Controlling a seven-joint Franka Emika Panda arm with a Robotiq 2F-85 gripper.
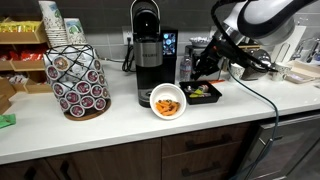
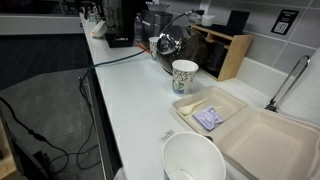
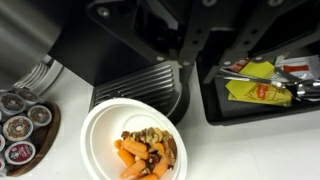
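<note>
A white bowl of carrots and nuts is in front of the black coffee machine, its opening turned toward exterior view 1, so it looks tipped forward. In the wrist view, the bowl is below and left of the fingertips, with the orange carrots inside. My gripper is partly open, with a narrow gap between its dark fingers and nothing seen in it. From exterior view 1, the gripper hangs above the black tray, up and right of the bowl.
Wrapped packets lie in the black tray. A rack of coffee pods stands left of the machine. Bare white counter lies between rack and bowl, and along the front.
</note>
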